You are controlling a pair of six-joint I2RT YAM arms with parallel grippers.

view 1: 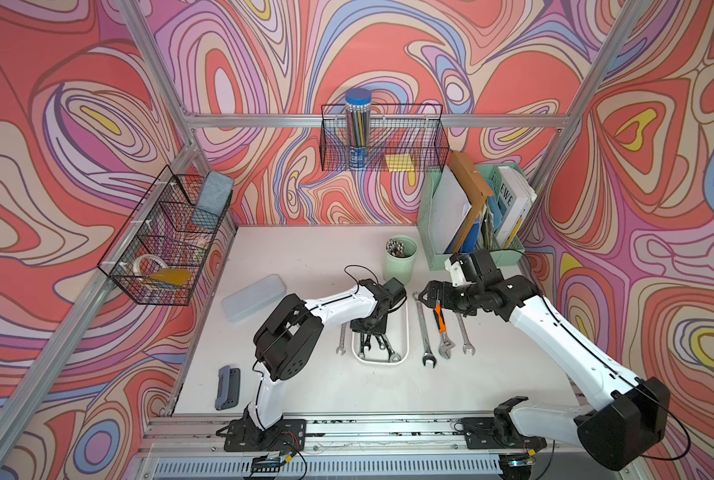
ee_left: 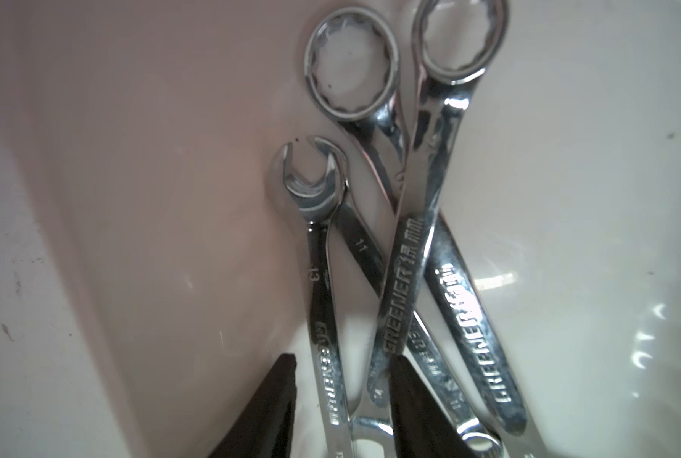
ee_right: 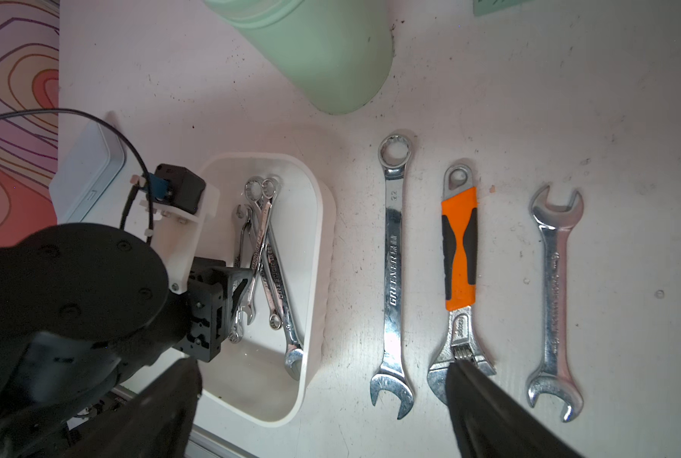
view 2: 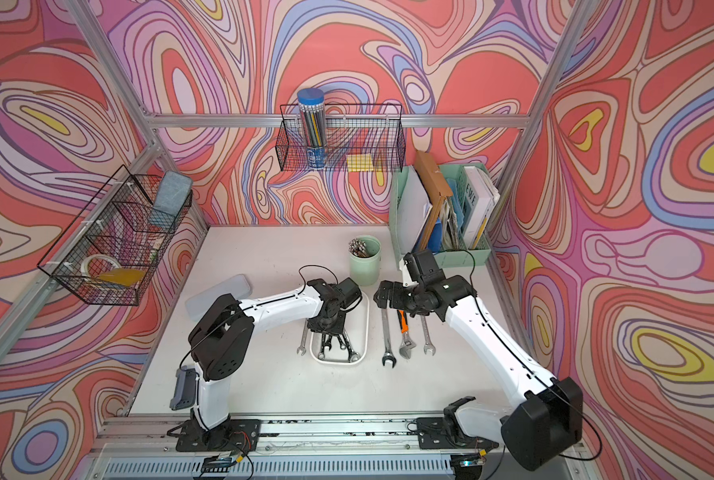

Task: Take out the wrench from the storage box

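Observation:
Several chrome wrenches lie crossed in the white storage box (ee_right: 325, 252). In the left wrist view, one wrench (ee_left: 416, 229) rests on top of the others, running down between my fingers. My left gripper is open low over the pile; a second wrench (ee_left: 321, 305) lies left of it, its shaft also passing down toward the gap. No contact with the fingers (ee_left: 279, 404) is clear. My right gripper stands open and empty, above the tools to the right of the box. In both top views the left arm hides part of the box.
Right of the box lie a combination wrench (ee_right: 393, 267), an orange-handled adjustable wrench (ee_right: 460, 252) and an open-ended wrench (ee_right: 555, 297). Another wrench (view 1: 341, 340) lies left of the box. A green cup (ee_right: 340, 53) stands behind. The front table is clear except for a dark grey object at the left.

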